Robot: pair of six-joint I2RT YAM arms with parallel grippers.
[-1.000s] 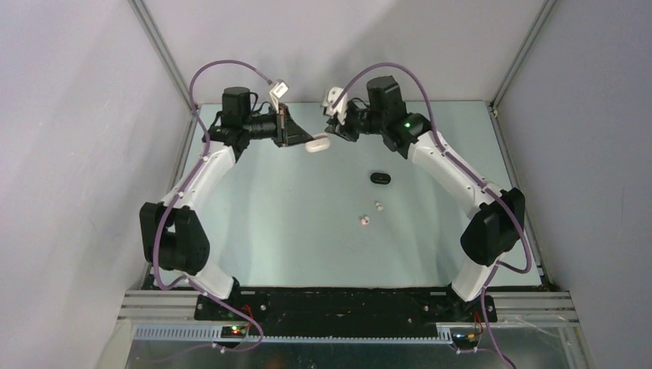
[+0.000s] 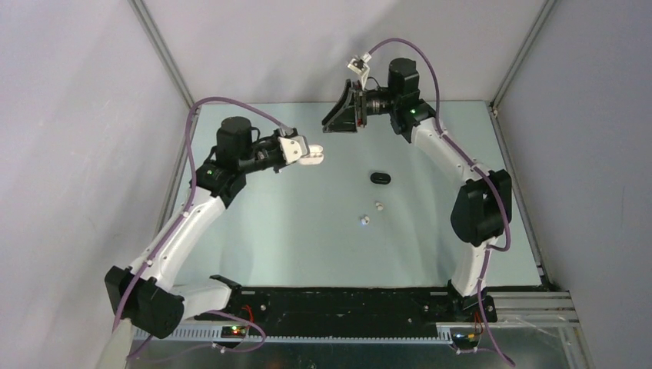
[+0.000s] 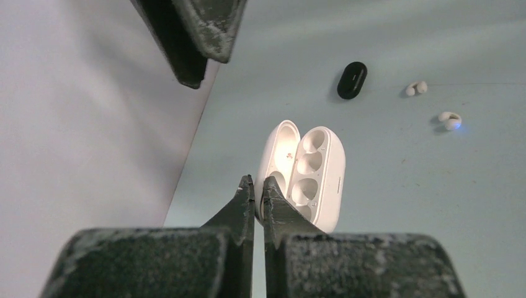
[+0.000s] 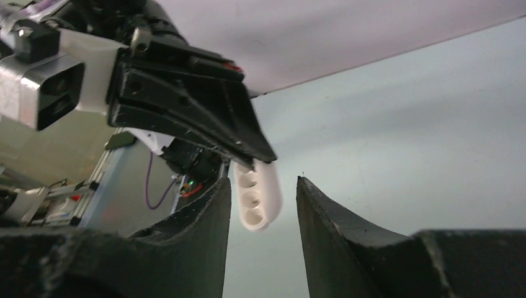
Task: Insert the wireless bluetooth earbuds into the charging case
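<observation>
My left gripper is shut on the edge of the open white charging case (image 3: 330, 180), holding it above the table. The left wrist view shows its two halves side by side, with round wells inside. One white earbud (image 2: 365, 220) lies near mid-table, glowing blue in the left wrist view. Close by, slightly farther back, rests another white earbud (image 2: 379, 206). Up at the back, my right gripper stands open and empty, to the right of the case; the case appears beyond its fingers in the right wrist view.
A black oval object (image 2: 380, 178) lies on the table behind the earbuds. White walls (image 2: 77, 115) close in the sides and back. The tabletop in front of the earbuds is clear.
The left arm has swung its elbow outward and turned its wrist, bringing the case round to face differently. The right gripper drew away from the case.
</observation>
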